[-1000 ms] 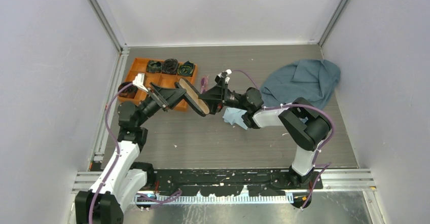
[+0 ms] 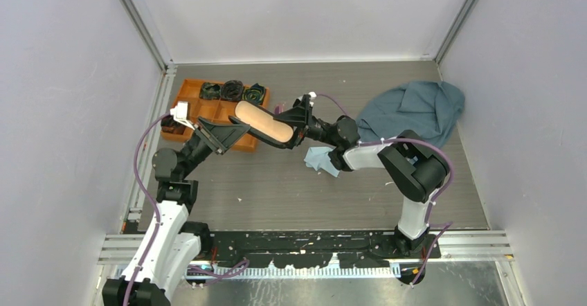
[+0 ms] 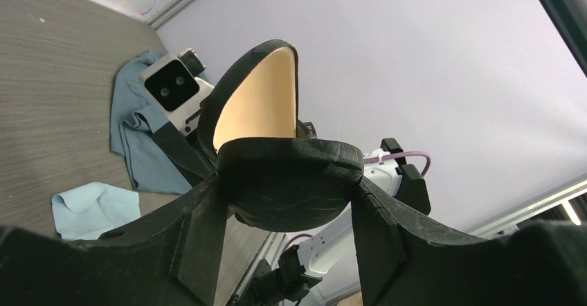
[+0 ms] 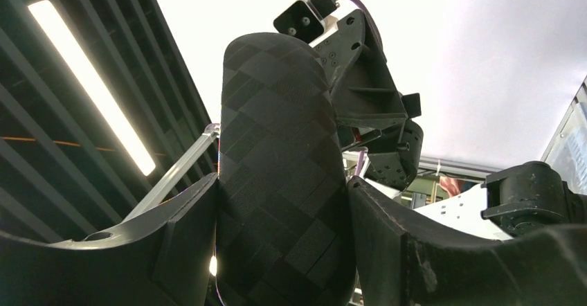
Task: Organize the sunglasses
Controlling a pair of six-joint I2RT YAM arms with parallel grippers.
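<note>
A black spectacle case with a tan lining (image 2: pixel 264 120) is held in the air between my two arms, its halves spread apart. No sunglasses show in the visible part of its lining. My left gripper is shut on one end of the case, which fills the gap between its fingers. From the other side my right gripper grips the case's dark woven outer shell. On the table just behind the case lies a small pinkish-purple item (image 2: pixel 279 108), perhaps sunglasses, partly covered by the right gripper.
An orange divided box (image 2: pixel 194 93) sits at back left, several dark rolled items in its compartments, partly under the left arm. A light blue cloth (image 2: pixel 320 159) lies near the middle and a larger blue-grey cloth (image 2: pixel 415 110) at the right. The front of the table is clear.
The case has opened wider, showing more tan lining from above. My left gripper has shifted slightly left. The right gripper has barely moved.
</note>
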